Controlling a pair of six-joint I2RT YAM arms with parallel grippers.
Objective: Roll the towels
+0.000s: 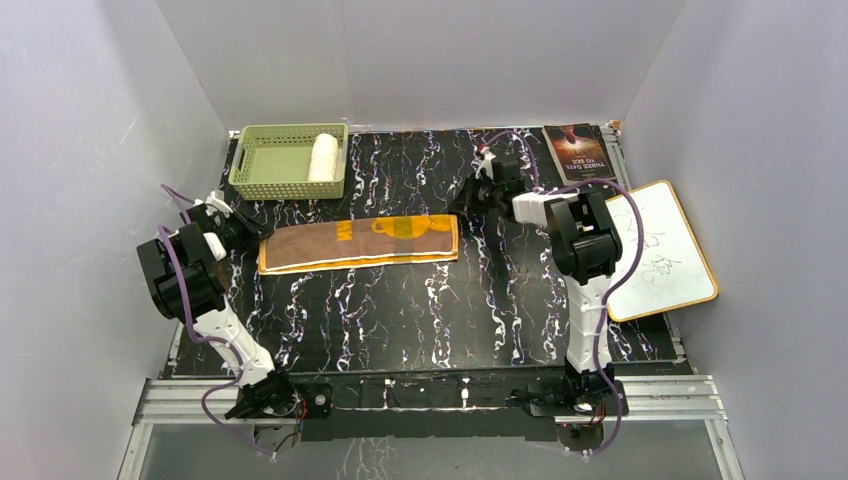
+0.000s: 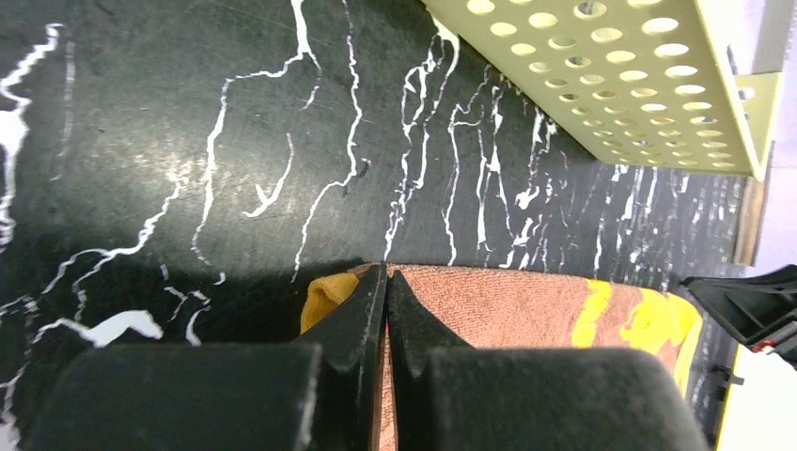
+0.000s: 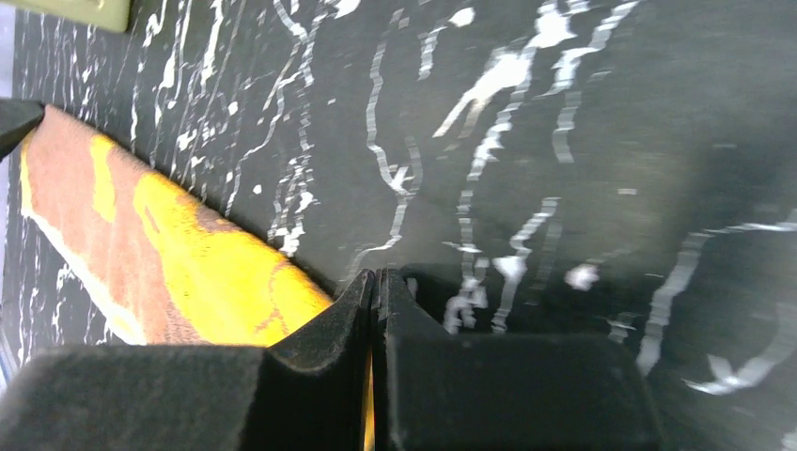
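The brown towel (image 1: 360,242) with orange patches and edges lies folded into a long flat strip across the table. At its far left corner, my left gripper (image 1: 265,234) is shut on the towel's edge; in the left wrist view, an orange fold (image 2: 324,296) sticks out beside its fingertips. At the far right corner, my right gripper (image 1: 456,210) is shut on the towel; orange cloth (image 3: 369,413) shows between its fingers in the right wrist view.
Behind the towel's left half stands a green basket (image 1: 245,160) with a white roll (image 1: 323,158) in it. A book (image 1: 578,153) and a whiteboard (image 1: 665,250) lie at the right. The table in front of the towel is clear.
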